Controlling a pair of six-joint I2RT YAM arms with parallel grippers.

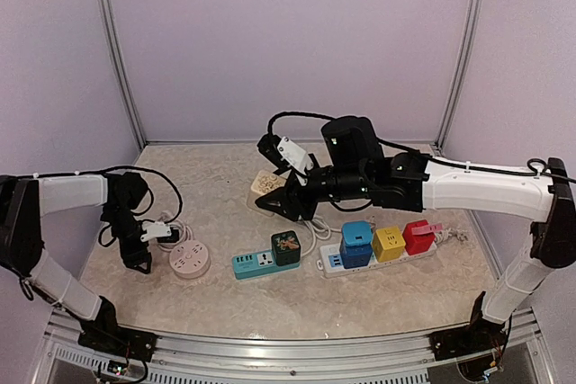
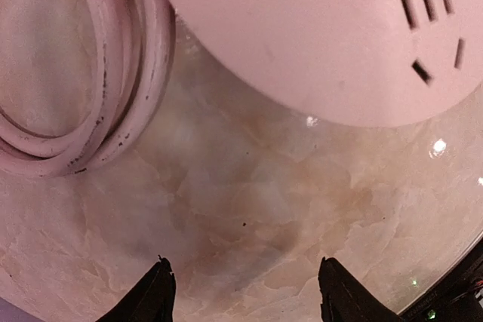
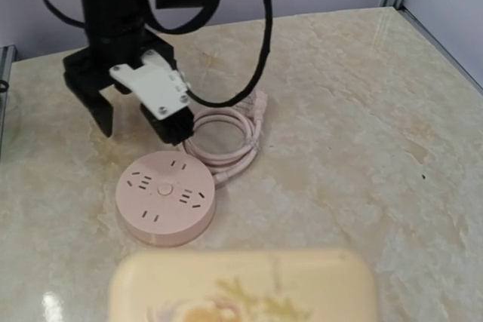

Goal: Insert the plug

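Note:
A cream block-shaped plug (image 1: pixel 266 188) with a printed face is held up over the middle of the table, my right gripper (image 1: pixel 274 177) shut on it. In the right wrist view the plug (image 3: pixel 241 288) fills the bottom edge, and that gripper's fingers are out of sight. The round pink socket (image 1: pixel 189 259) lies flat on the left side, its slots facing up. Just left of it, low near the table, my left gripper (image 1: pixel 153 252) is open with nothing between its fingers. In the left wrist view the socket's edge (image 2: pixel 324 58) lies beyond the fingertips (image 2: pixel 162 280).
A coiled pink cable (image 3: pixel 219 137) rests behind the socket. To the right stand a teal strip (image 1: pixel 255 265) with a dark block (image 1: pixel 285 247) and a white strip (image 1: pixel 331 263) carrying blue, yellow and red blocks. Front table is clear.

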